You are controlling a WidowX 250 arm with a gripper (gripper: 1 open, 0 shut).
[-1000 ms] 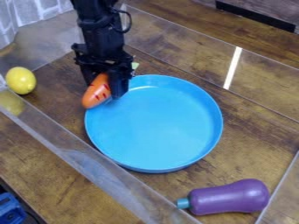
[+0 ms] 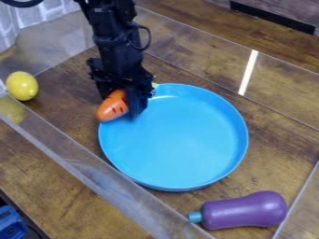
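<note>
My black gripper (image 2: 123,86) hangs from the top centre over the upper left edge of a blue plate (image 2: 173,140), shut on an orange toy carrot (image 2: 112,106). The carrot is at the plate's upper left rim; whether it touches the plate I cannot tell. Its far end is partly hidden by the gripper.
A yellow egg-shaped toy (image 2: 21,86) lies at the left. A purple toy eggplant (image 2: 243,210) lies at the lower right. A clear barrier (image 2: 88,168) crosses the lower left. Bare wooden table shows at the top right.
The plate has shifted slightly right and down. My gripper and the carrot have also moved a little right and down.
</note>
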